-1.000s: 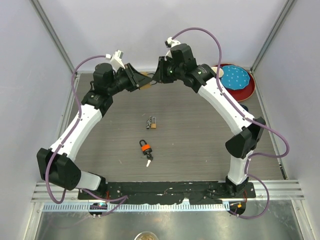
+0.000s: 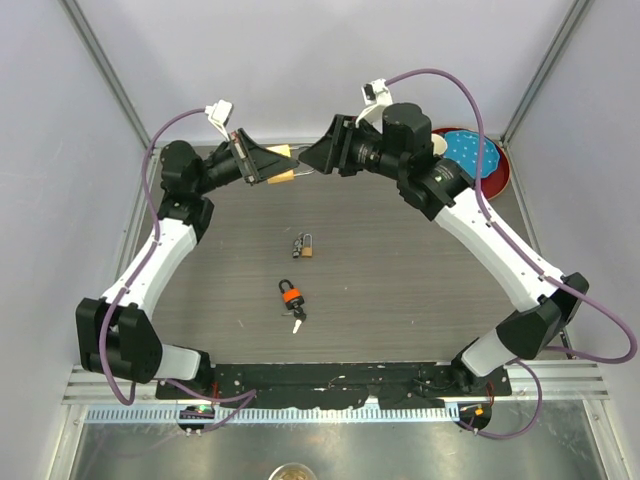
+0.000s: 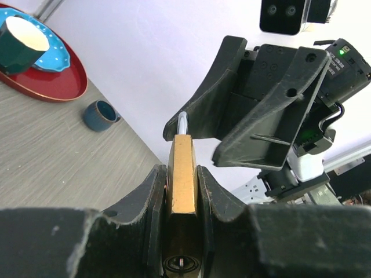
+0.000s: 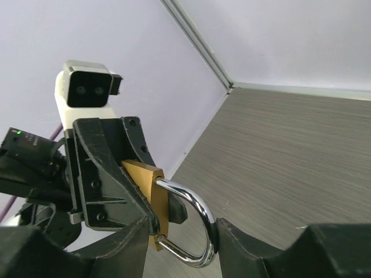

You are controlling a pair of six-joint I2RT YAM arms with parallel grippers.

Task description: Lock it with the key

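A brass padlock is held by its body in my left gripper, whose fingers press its two sides. Its steel shackle points toward my right gripper. In the left wrist view the right gripper's two fingers stand apart, and the shackle's bend meets one of them. From the right wrist view, the shackle rests against the tip of the right-hand finger, with a gap to the other one. Whether the shackle is latched, I cannot tell. Keys lie on the table by a black-and-orange padlock.
Two small locks, a brass one and a dark one, lie mid-table. At the back right are a red plate with a blue dish and a cup. Free table lies below the arms.
The right arm has swung outward to the right, its gripper turning and its fingers spreading. My left gripper has shifted slightly left, and more of the padlock's body shows.
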